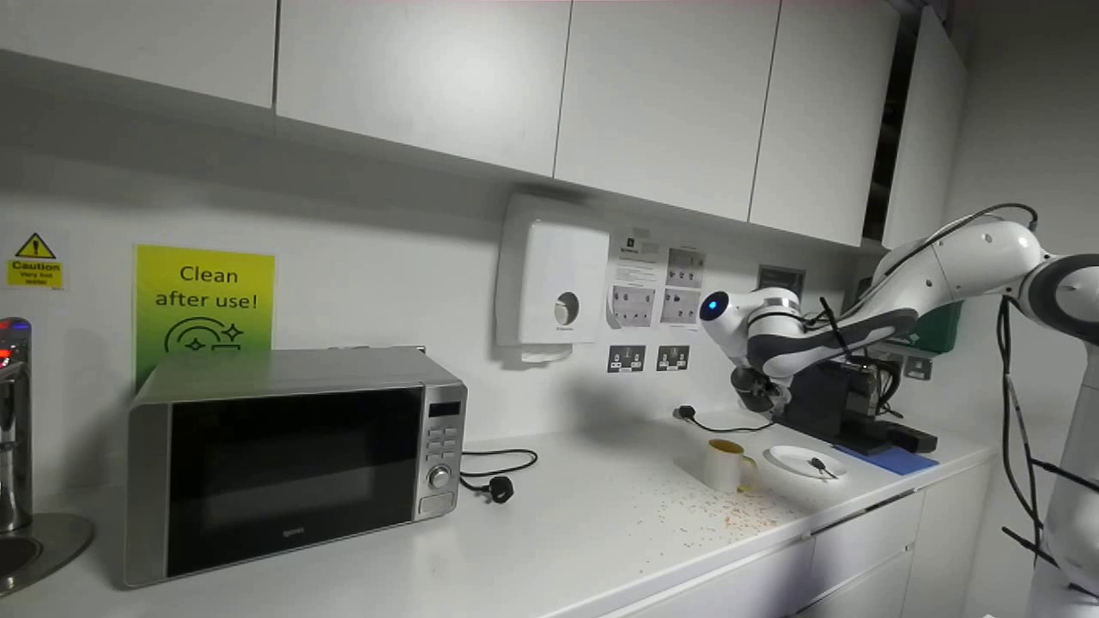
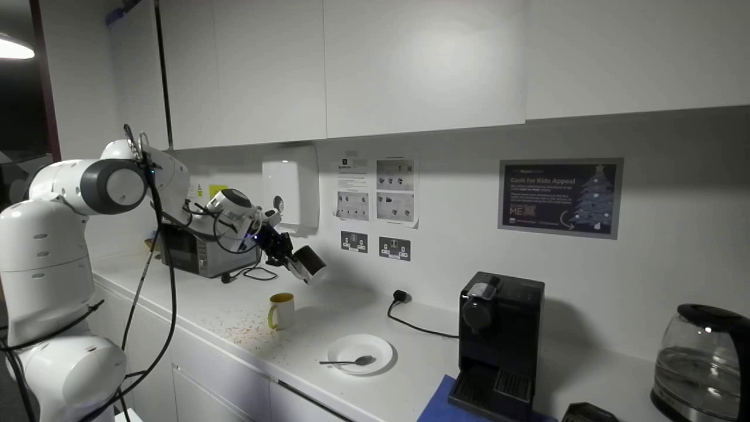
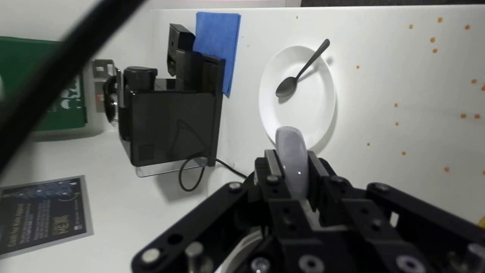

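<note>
My gripper (image 2: pixel 288 260) is shut on the handle of a dark mug (image 2: pixel 313 266) and holds it up off the counter. The mug is strongly tilted, its dark outer side showing in exterior view 2. In the wrist view its pale handle (image 3: pixel 293 157) lies between both fingers, while most of the mug's body is hidden under the gripper. A second mug (image 2: pixel 282 313), white with a yellow inside and yellow handle, stands upright on the counter below. Beside it lies a white plate (image 2: pixel 342 346) with a dark spoon (image 2: pixel 363 360) on it.
Orange crumbs (image 1: pixel 737 515) are scattered around the standing mug. A black coffee machine (image 2: pixel 500 330) on a blue cloth (image 2: pixel 437 402), and a glass kettle (image 2: pixel 696 366), stand past the plate. The microwave (image 1: pixel 299 463) is toward one end. Wall cupboards (image 2: pixel 422 63) hang above.
</note>
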